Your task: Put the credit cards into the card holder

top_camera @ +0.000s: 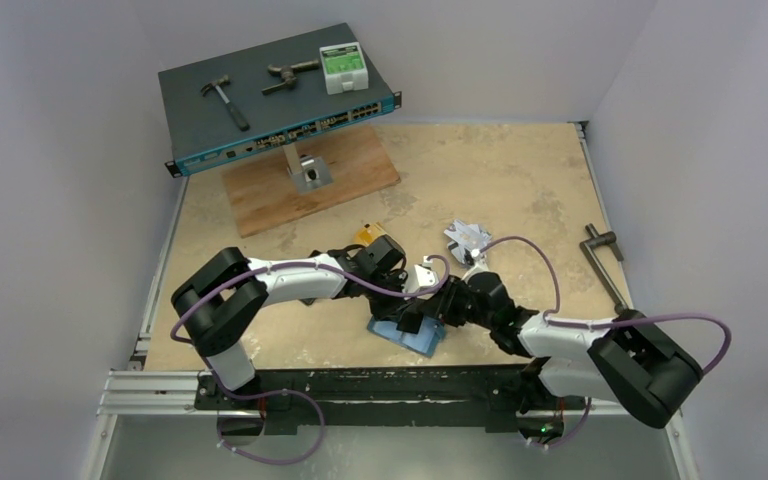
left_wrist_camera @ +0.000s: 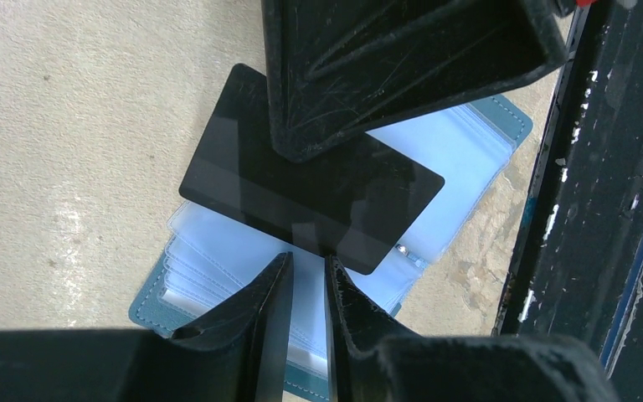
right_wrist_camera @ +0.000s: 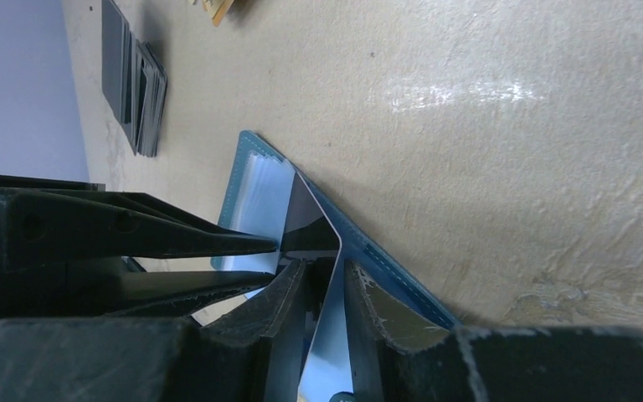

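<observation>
A blue card holder with clear sleeves (left_wrist_camera: 444, 193) lies open on the table, under both grippers at front centre in the top view. A black card lies across its sleeves, one edge raised in the right wrist view. My left gripper is slightly open, fingertips at the card's lower edge. My right gripper is part open, fingertips on either side of the card's raised edge; in the left wrist view one of its fingers covers part of the card.
Dark card stack (right_wrist_camera: 134, 92) lies left of the holder, white cards (top_camera: 468, 238) behind it, yellow cards (top_camera: 368, 233) behind the left arm. A raised dark shelf (top_camera: 260, 80) stands at back left, a metal tool (top_camera: 600, 265) at far right.
</observation>
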